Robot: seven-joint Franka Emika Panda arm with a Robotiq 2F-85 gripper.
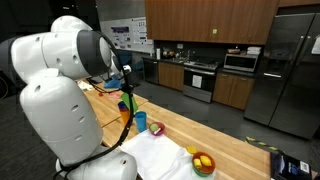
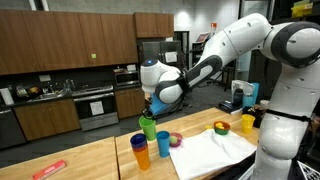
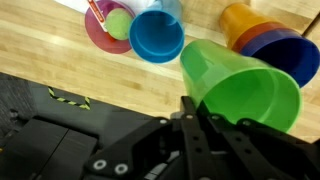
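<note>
A translucent green cup (image 3: 245, 95) hangs from my gripper, its rim pinched between the fingers. In exterior view 2 the green cup (image 2: 148, 128) is held among the other cups. A blue cup (image 3: 157, 36) stands beside it in the wrist view. On its other side, an orange cup (image 3: 242, 22) has a dark blue one (image 3: 283, 52) at its mouth. The same orange cup (image 2: 141, 160) shows in exterior view 2, near the blue cup (image 2: 164, 139). My gripper's fingertips are hard to make out in the exterior views.
A pink bowl (image 3: 97, 30) with a green round item lies past the blue cup. Further along the table are a white sheet (image 1: 160, 155) and a red bowl (image 1: 203, 167) with yellow items. The wooden surface (image 1: 240, 155) to the right is mostly clear.
</note>
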